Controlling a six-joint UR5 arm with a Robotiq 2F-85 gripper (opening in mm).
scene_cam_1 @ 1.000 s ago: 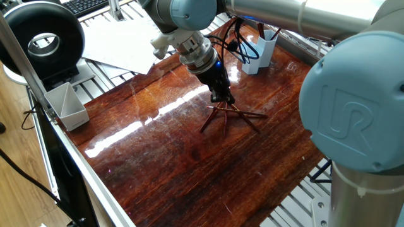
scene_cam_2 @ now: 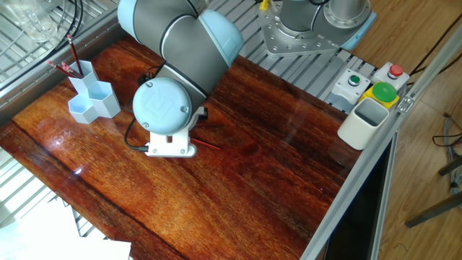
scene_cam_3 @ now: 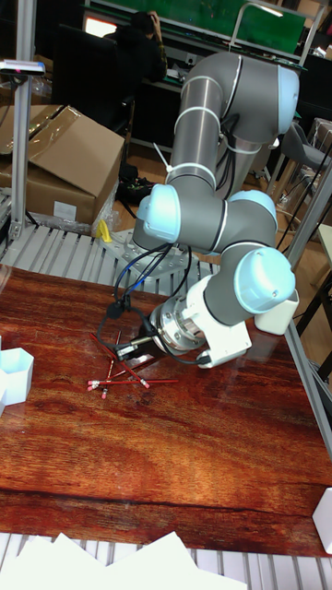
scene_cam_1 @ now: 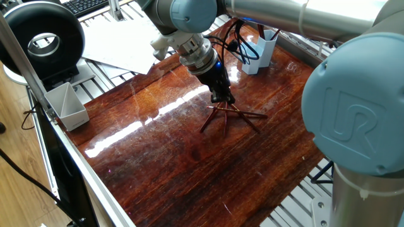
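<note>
Several dark red pencils (scene_cam_1: 247,114) lie crossed in a loose pile on the brown wooden board. My gripper (scene_cam_1: 222,102) points down at an angle, its tips right over the pile where the pencils cross. In exterior view 3 the pencils (scene_cam_3: 126,382) fan out beneath the gripper (scene_cam_3: 125,354). Whether its fingers are apart or closed, and whether a pencil sits between them, is too small and dark to tell. From exterior view 2 the arm covers the gripper, and only parts of the pencils (scene_cam_2: 205,144) stick out beside it.
A pale hexagonal holder (scene_cam_2: 94,100) with a few pencils (scene_cam_2: 74,58) upright in it stands near one board edge. White boxes stand at the board's sides, one (scene_cam_1: 67,106) at left and another (scene_cam_2: 363,123) by the stop buttons (scene_cam_2: 385,92). Much of the board (scene_cam_2: 238,209) is clear.
</note>
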